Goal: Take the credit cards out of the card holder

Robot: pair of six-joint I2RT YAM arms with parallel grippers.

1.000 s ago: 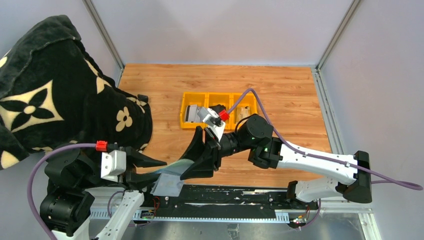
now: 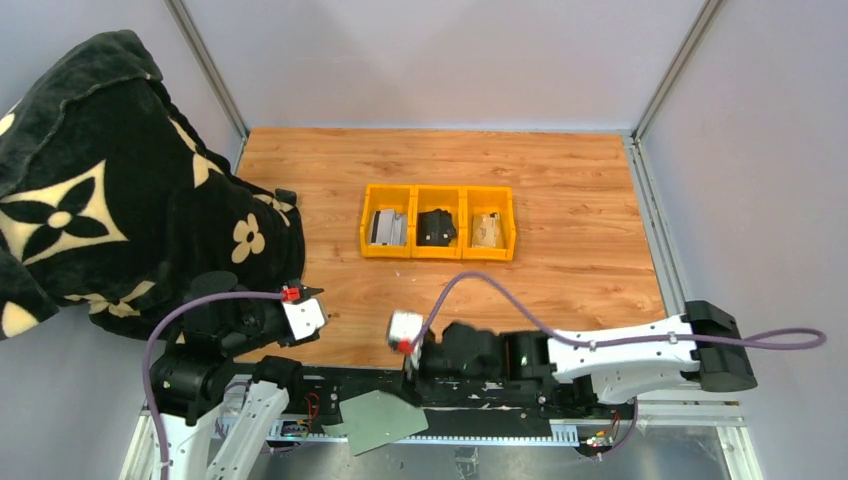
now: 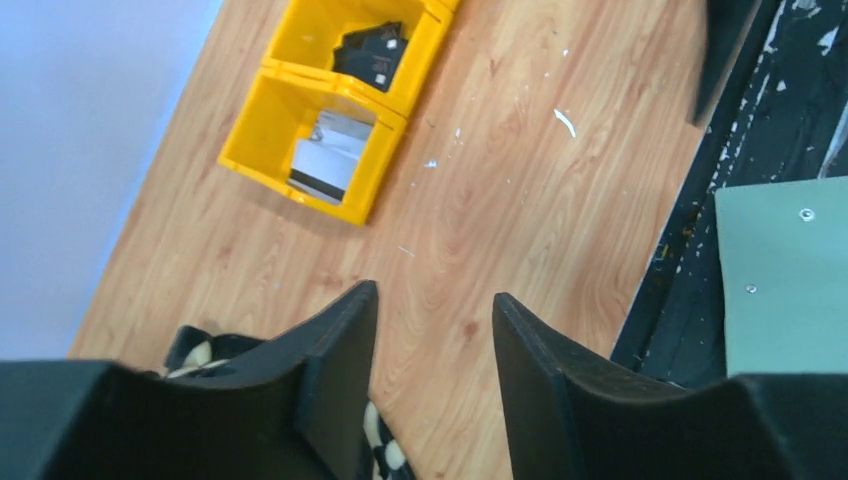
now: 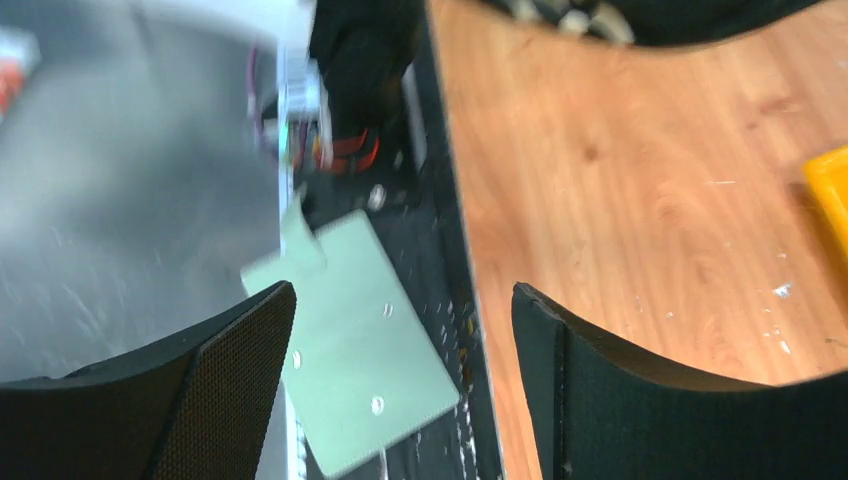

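Observation:
A pale green flat sheet [image 2: 380, 420] lies across the table's front edge; whether it is the card holder I cannot tell. Small round spots mark its surface in the left wrist view. White and grey flat pieces, card-like [image 3: 328, 158], fill one end compartment of the yellow bin [image 3: 262, 178]; dark flat pieces [image 3: 375, 57] lie in the compartment beside it. Over the front left of the table, my left gripper is partly open and empty. My right gripper stands wide open, nothing between its fingers, near the sheet at the front.
The bin's right compartment holds beige pieces [image 2: 487, 230]. Dark patterned cloth [image 2: 150, 200] is heaped along the left side. Bare wooden table [image 2: 570, 270] lies right of and behind the bin. Black strips and wires [image 2: 312, 405] run along the front edge.
Earlier a translucent sheet was between both grippers; they have parted and a pale green sheet lies at the front edge. My right gripper has since swung down toward the front.

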